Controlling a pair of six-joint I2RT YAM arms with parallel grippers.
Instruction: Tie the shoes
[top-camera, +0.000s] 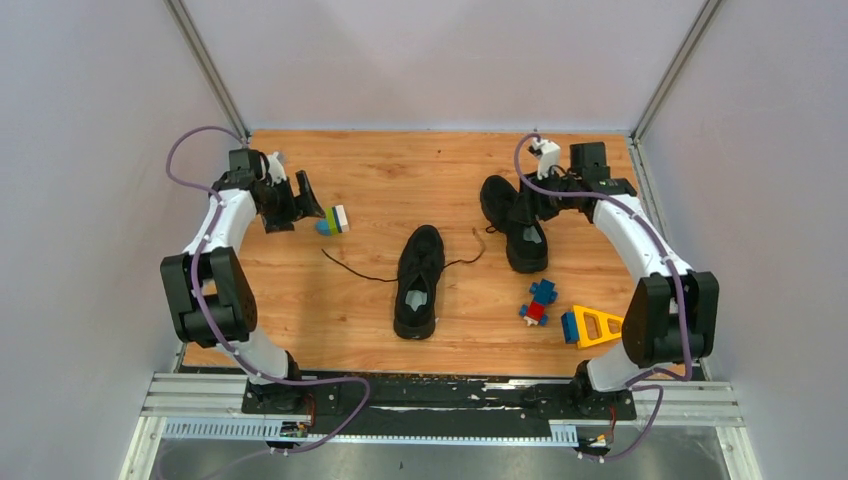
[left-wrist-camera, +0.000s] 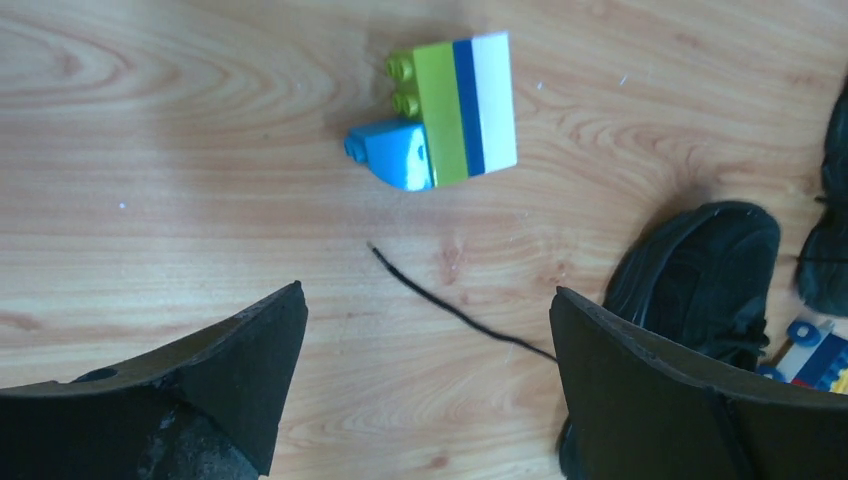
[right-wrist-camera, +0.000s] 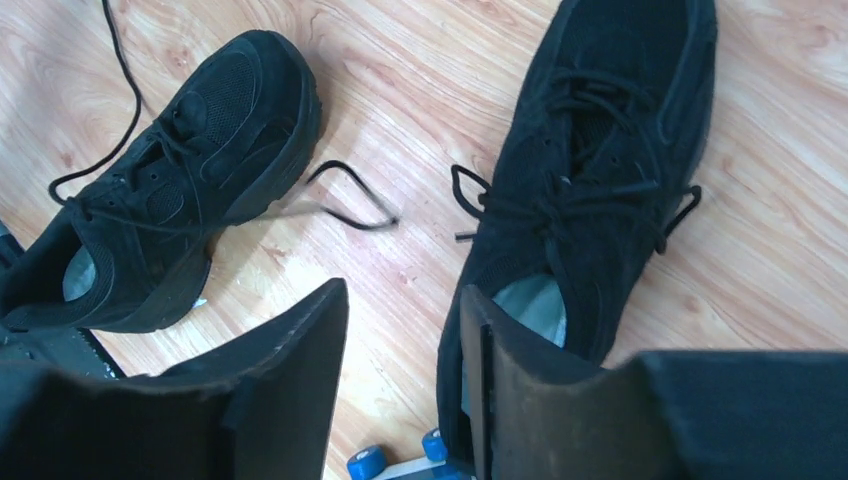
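Note:
Two black shoes lie on the wooden table. The left shoe (top-camera: 421, 285) has its two laces spread to either side: the left lace (top-camera: 355, 271) lies along the table, and the right lace (right-wrist-camera: 352, 222) curls up, blurred, with its end free. A bow shows on the laces of the right shoe (right-wrist-camera: 590, 190). My left gripper is open above the table, left of the left lace's tip, nothing between its fingers. Over the right shoe in the top view, my right gripper stands part open, and no lace shows between its fingers.
A green, blue and white block piece (top-camera: 333, 220) lies close to my left gripper. Right of the left shoe sit a red and blue block figure (top-camera: 538, 303) and a yellow frame block (top-camera: 598, 326). The table's back middle is clear.

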